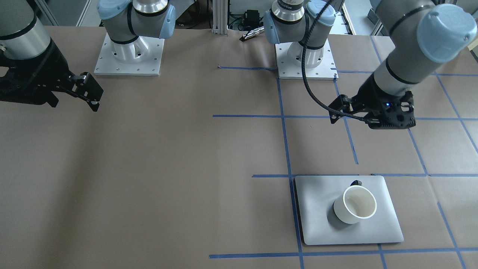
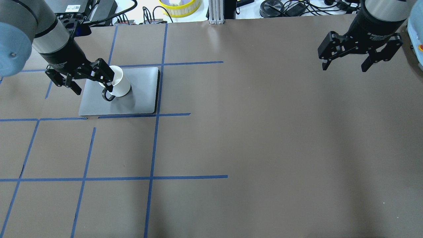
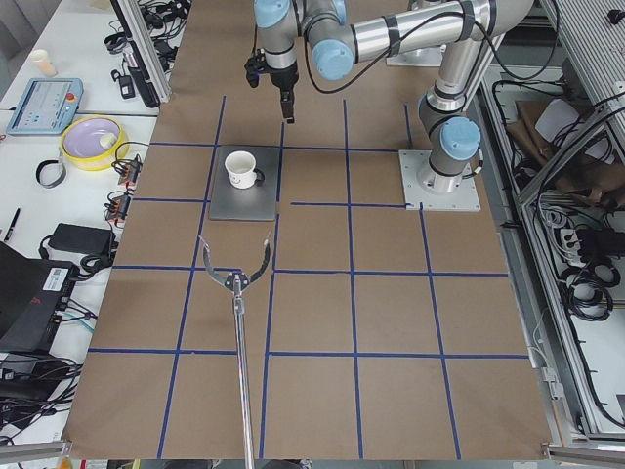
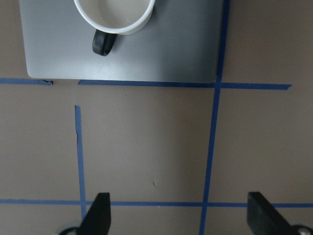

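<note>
A white mug (image 1: 354, 204) with a dark handle sits on a closed silver laptop (image 1: 313, 228) at the front right of the front view. My gripper (image 1: 340, 114) is raised above the table, behind the laptop in that view. In the wrist view the fingertips (image 4: 100, 210) are wide apart, so the gripper is open with nothing between them; the mug (image 4: 117, 14) and laptop (image 4: 181, 58) lie beyond them at the top.
A second arm's black gripper (image 2: 357, 49) hangs at the right of the top view. Cables, electronics and a yellow tub (image 2: 178, 10) line the far edge. The taped table (image 2: 257, 138) is otherwise clear.
</note>
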